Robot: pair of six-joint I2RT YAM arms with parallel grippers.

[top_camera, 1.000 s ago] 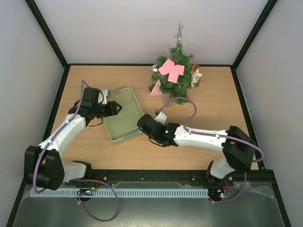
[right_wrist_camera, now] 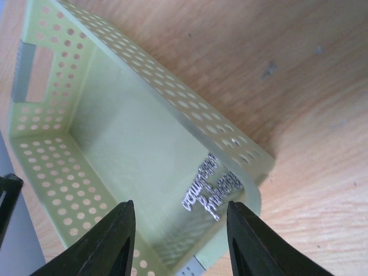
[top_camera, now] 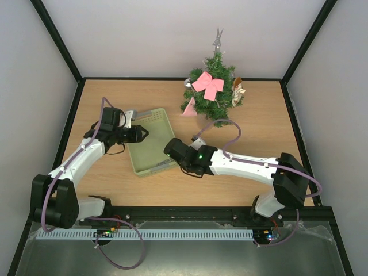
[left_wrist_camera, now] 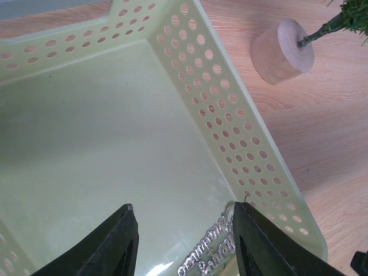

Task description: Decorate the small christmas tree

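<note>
The small Christmas tree (top_camera: 215, 86) stands at the back right, with a pink bow (top_camera: 208, 85), other ornaments and a silver star on top. A pale green perforated basket (top_camera: 150, 126) lies at the middle left. Silver script ornaments rest in one end of it, also seen in the left wrist view (left_wrist_camera: 204, 253). My left gripper is over the basket, open, nothing between its fingertips. My right gripper hangs over the basket's end near those ornaments, open and empty.
The tree's round base (left_wrist_camera: 276, 54) sits just beyond the basket in the left wrist view. The wooden table (top_camera: 259, 115) is clear at the right and front; walls enclose the back and sides.
My left arm and the basket moved very slightly.
</note>
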